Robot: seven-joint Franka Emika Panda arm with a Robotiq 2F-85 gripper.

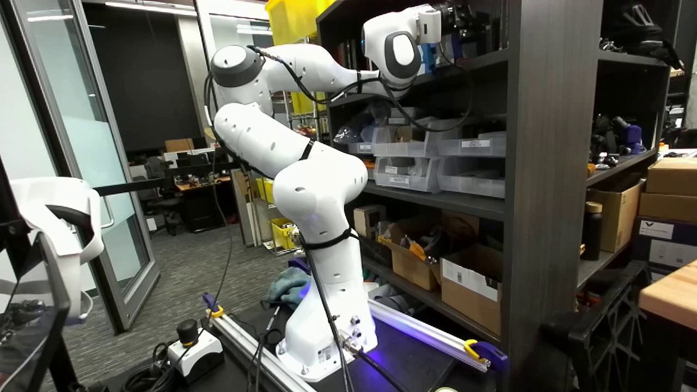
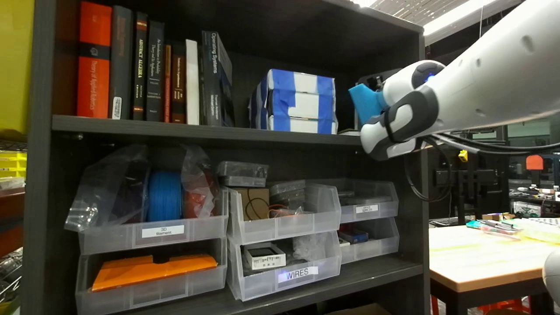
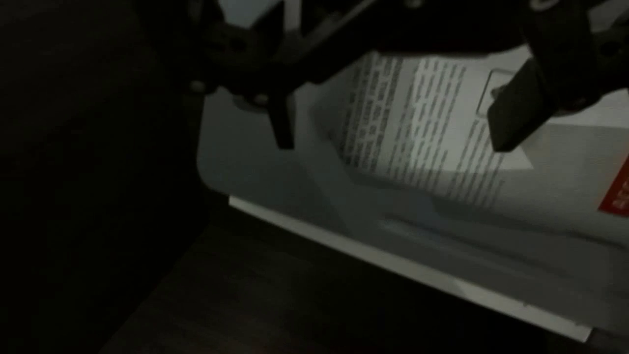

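Observation:
In the wrist view my gripper is open, its two dark fingertips wide apart with nothing between them. Beyond them lies a pale book or flat box (image 3: 407,124) with printed text and a red patch at its right, on a dark surface. How far the fingertips are from it I cannot tell. In exterior view 1 the gripper (image 1: 460,18) reaches into the upper shelf bay, dark and hard to make out. Exterior view 2 shows the arm's wrist (image 2: 404,110) at the right end of that shelf, hiding most of the gripper.
Left of the wrist stand blue-and-white boxes (image 2: 302,105), then a row of upright books (image 2: 152,73). Clear bins (image 2: 286,231) fill the shelf below. A shelf side panel (image 1: 552,196) rises close to the gripper's right in exterior view 1.

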